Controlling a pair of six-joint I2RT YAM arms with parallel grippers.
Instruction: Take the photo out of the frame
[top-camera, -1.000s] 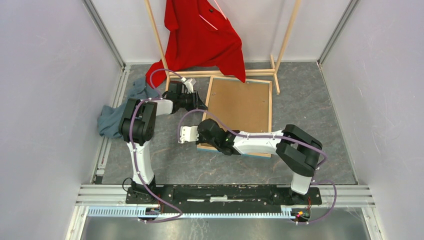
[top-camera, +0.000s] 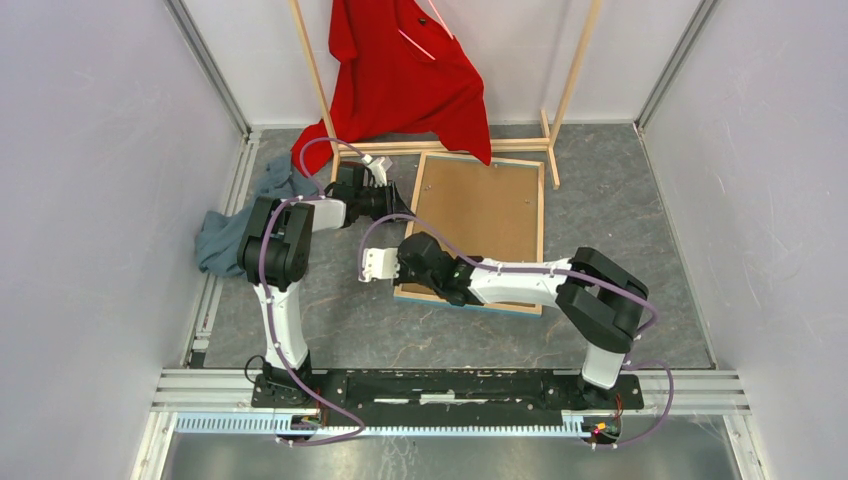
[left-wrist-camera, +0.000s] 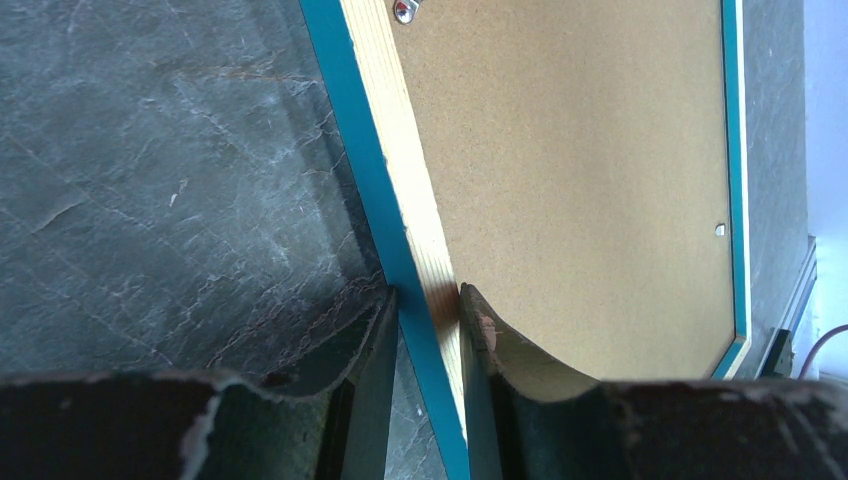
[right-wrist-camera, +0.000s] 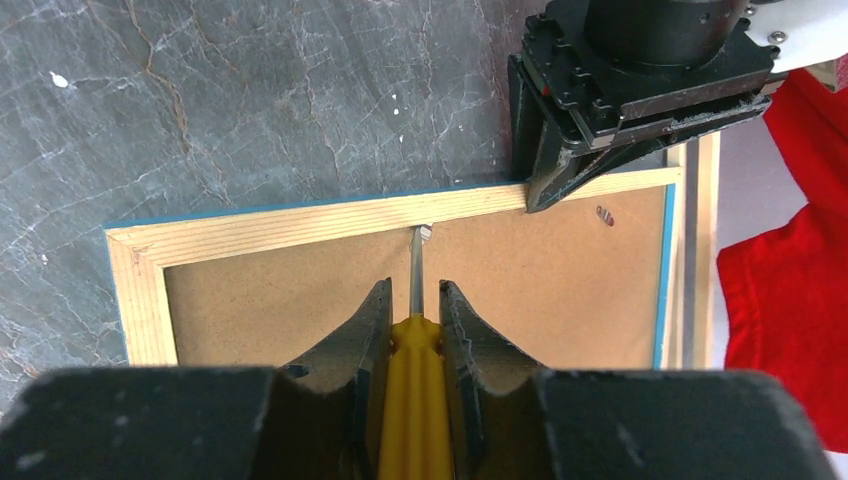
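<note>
The frame (top-camera: 540, 220) lies back-up on the grey surface, its brown backing board (left-wrist-camera: 580, 160) showing, with small metal tabs along the inner edge. My left gripper is at the left wooden edge, its fingers either side of that strip, part open or closed on it; contact is unclear. My right gripper is shut on a yellow-handled screwdriver (right-wrist-camera: 415, 400), whose blade tip meets a metal tab (right-wrist-camera: 426, 233) on the same edge, near the left gripper.
A red garment (top-camera: 400, 80) hangs on a wooden rack (top-camera: 576, 60) behind the frame. A blue cloth (top-camera: 225, 240) lies at the far left. Bare surface shows to the frame's right.
The right arm shifted slightly back and right. The left arm shows little change.
</note>
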